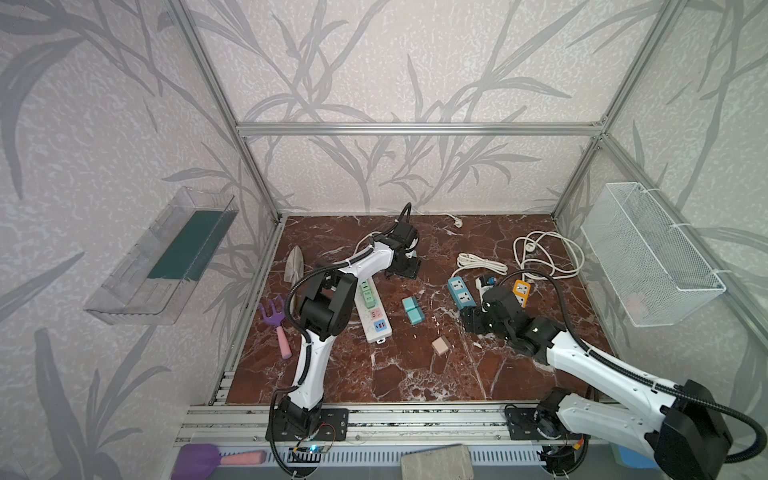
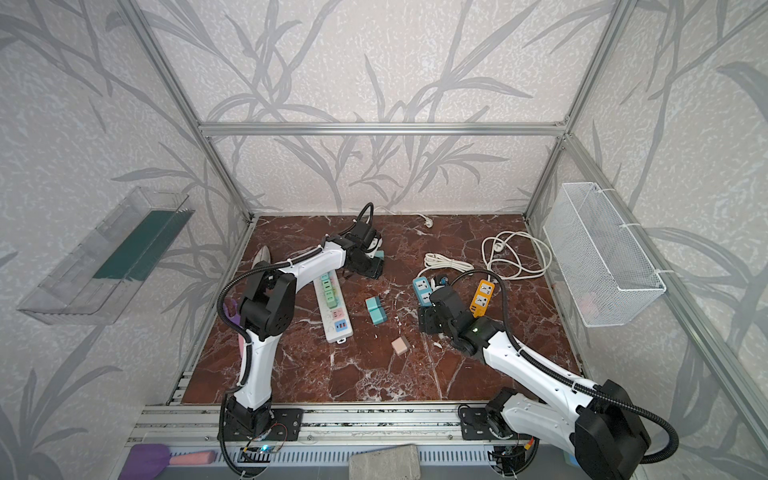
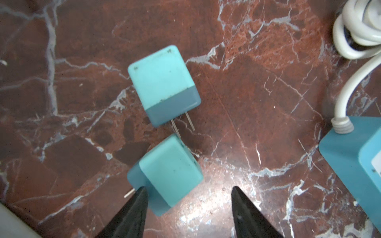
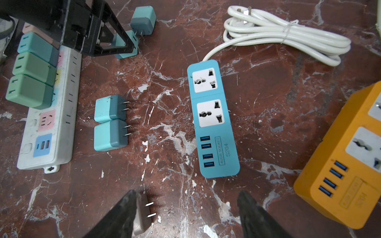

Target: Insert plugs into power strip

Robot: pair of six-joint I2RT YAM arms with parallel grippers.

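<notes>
A white power strip (image 4: 59, 132) at centre left bears several green, teal and pink plugs (image 4: 29, 90) in a row. My left gripper is open above two teal plugs (image 3: 164, 85), one beside its left finger. Two more teal plugs (image 4: 109, 134) lie between that strip and a blue power strip (image 4: 214, 154). My right gripper is open, well above the table near the blue strip's front end, with a pale plug (image 4: 140, 214) below its left finger.
An orange power strip (image 4: 333, 186) lies at right with coiled white cables (image 4: 285, 35) behind. Garden tools (image 1: 280, 336) lie at the left edge. A clear plastic tray hangs on the left side, a wire basket on the right. The front middle of the table is mostly clear.
</notes>
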